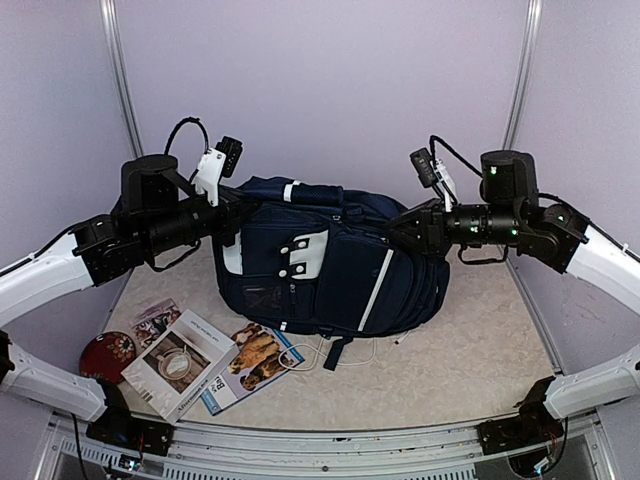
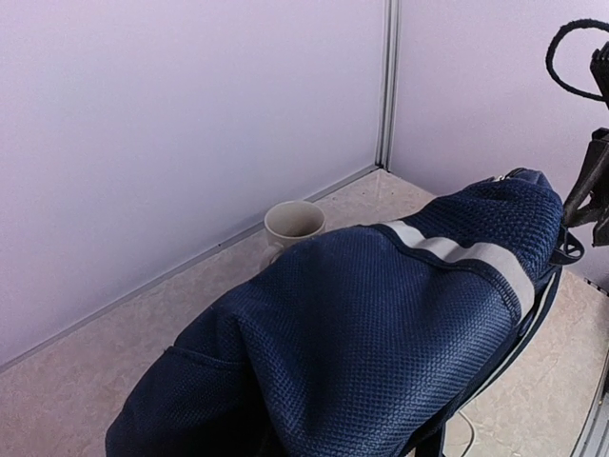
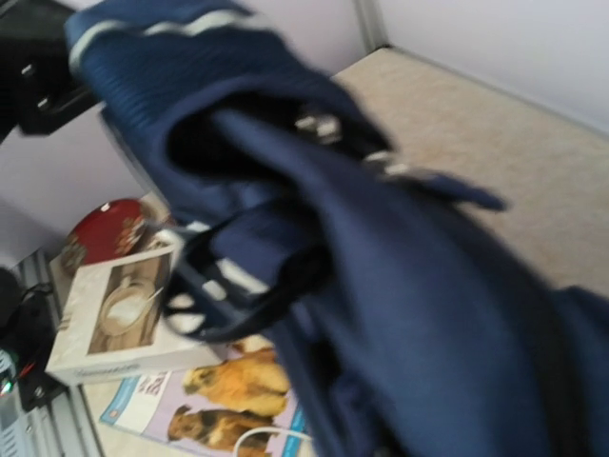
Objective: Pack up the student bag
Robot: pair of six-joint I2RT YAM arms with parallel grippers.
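A navy backpack [image 1: 320, 258] with white trim lies on its side across the middle of the table. At its upper left end my left gripper [image 1: 236, 212] is shut on the fabric, its fingertips mostly hidden. My right gripper [image 1: 402, 232] is shut on the bag's upper right edge. Blue fabric fills much of both wrist views, covering the fingers; a dark opening [image 3: 205, 143] in the cloth shows in the blurred right wrist view. At the front left lie a boxed item with a cup picture [image 1: 180, 362], a dog book [image 1: 252, 362] and a smaller booklet [image 1: 156, 322].
A red patterned round item [image 1: 107, 355] sits at the far left edge. Behind the bag stands a pale mug [image 2: 293, 221], hidden from above. A white cable [image 1: 358, 363] lies by the bag's front. The right front of the table is clear.
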